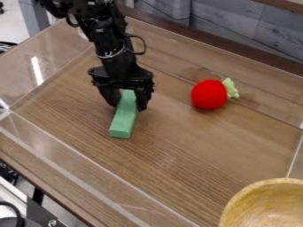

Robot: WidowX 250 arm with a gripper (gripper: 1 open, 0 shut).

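Observation:
My black gripper (122, 87) is low over a green bar (122, 121), which lies lengthwise on the wooden table (142, 177) left of centre. The gripper stands open, its lower parts over the bar's upper end and hiding part of it. Whether the fingers touch the bar I cannot tell.
A red tomato-like object (208, 94) with a pale green piece behind it lies to the right. A yellow bowl (260, 209) sits at the lower right corner. The front and right middle of the table are clear.

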